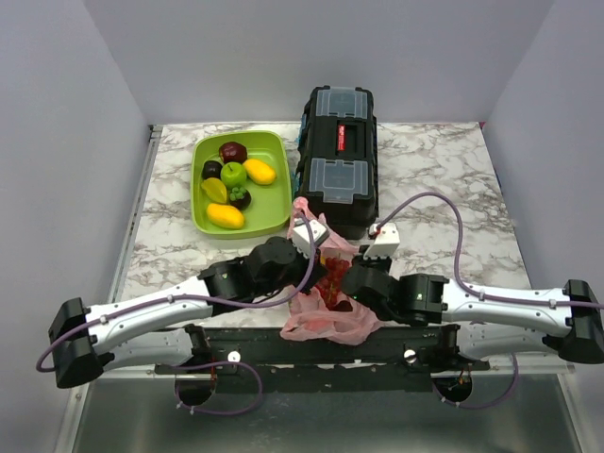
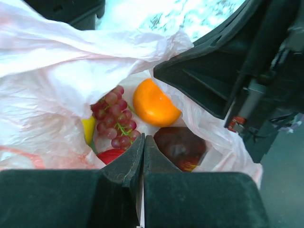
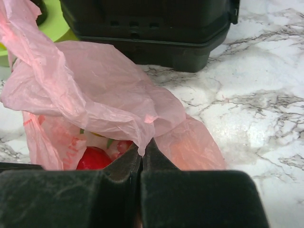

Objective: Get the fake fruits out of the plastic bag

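Note:
The pink plastic bag (image 1: 332, 326) lies open at the table's front. In the left wrist view it holds red grapes (image 2: 114, 116), an orange fruit (image 2: 154, 103), a dark reddish fruit (image 2: 179, 147), a red piece (image 2: 110, 155) and something yellow (image 2: 89, 129). Over the opening, my left gripper is shut, with nothing showing between its fingers. My right gripper is shut on the bag's edge, pulling the film into a taut fold. Red fruit (image 3: 93, 158) shows beneath that fold; the rest is hidden by film.
A green bowl (image 1: 274, 203) at the back left holds several fruits, including a green apple (image 1: 233, 175). The black toolbox (image 1: 342, 142) stands right behind the bag. Bare marble table (image 1: 434, 189) lies to the right.

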